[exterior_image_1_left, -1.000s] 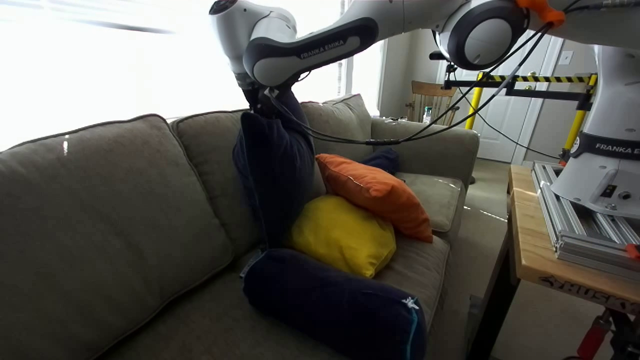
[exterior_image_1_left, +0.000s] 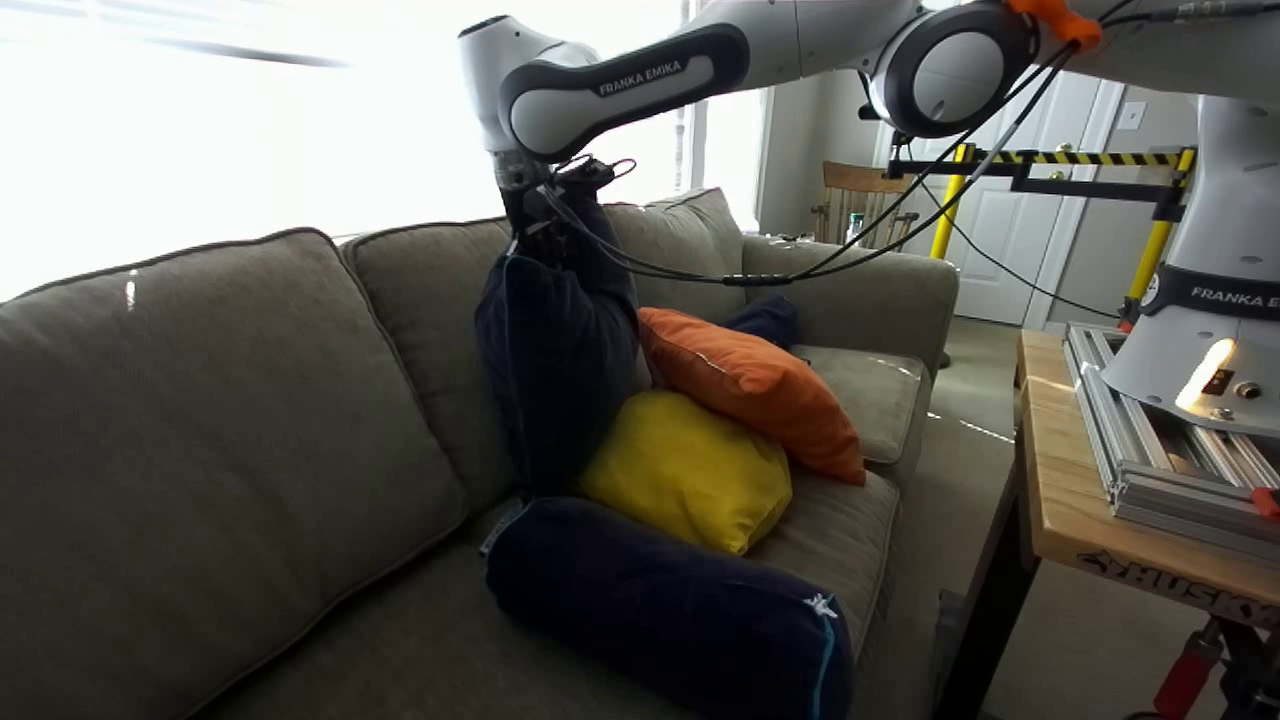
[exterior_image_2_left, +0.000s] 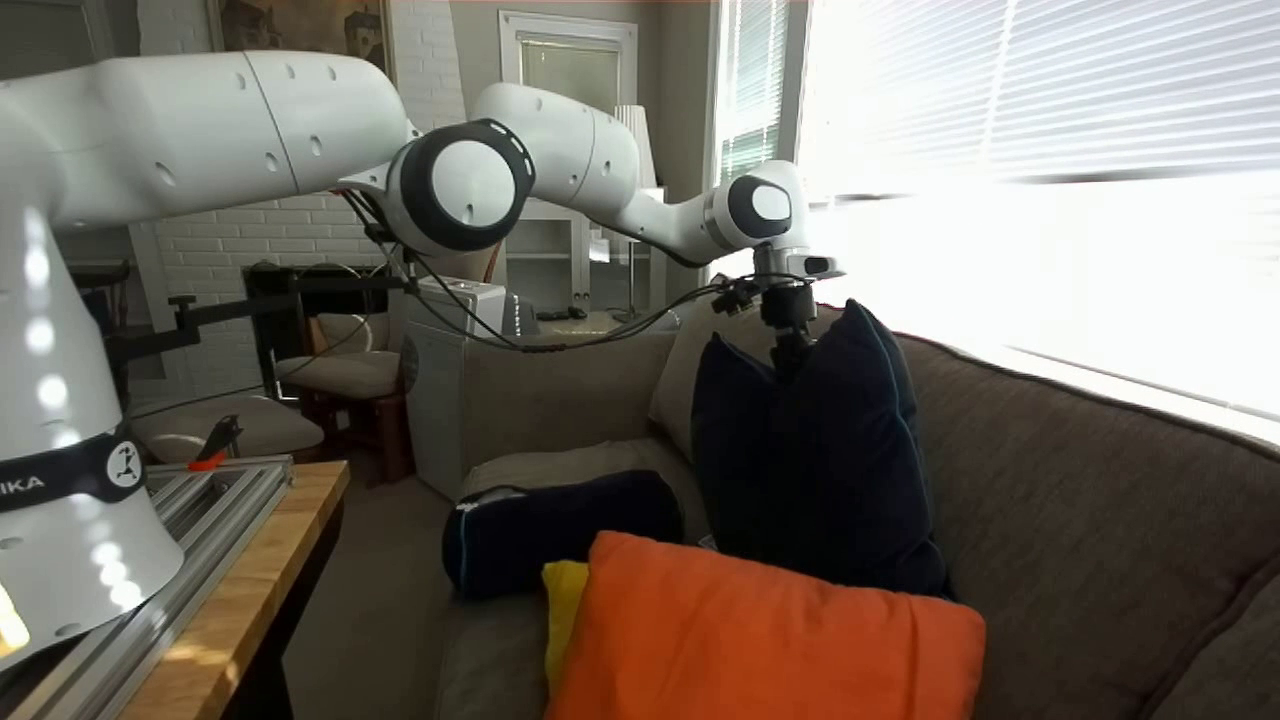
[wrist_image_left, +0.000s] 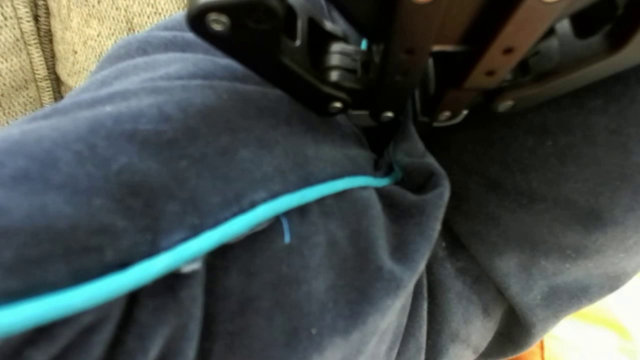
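A large dark blue pillow (exterior_image_1_left: 558, 360) with light blue piping stands upright against the sofa back. My gripper is shut on its top edge, and the fabric bunches into folds just below the fingers. The turquoise piping (wrist_image_left: 228, 228) runs up to that pinched spot in the wrist view. From the other side, the same pillow (exterior_image_2_left: 816, 468) dips in the middle where the gripper (exterior_image_2_left: 788, 354) holds it, with a corner rising on each side. Its lower part is partly hidden behind other pillows.
Against the upright pillow lie a yellow pillow (exterior_image_1_left: 684, 468) and an orange pillow (exterior_image_1_left: 756, 384). A dark blue bolster (exterior_image_1_left: 672, 606) lies across the seat in front. The sofa's left seat (exterior_image_1_left: 396, 636) is bare. A wooden table (exterior_image_1_left: 1056, 480) stands opposite.
The arm's wrist has shifted slightly right and turned more upright in exterior view 1. The pillow's top has moved a little right with it. The other pillows have stayed put.
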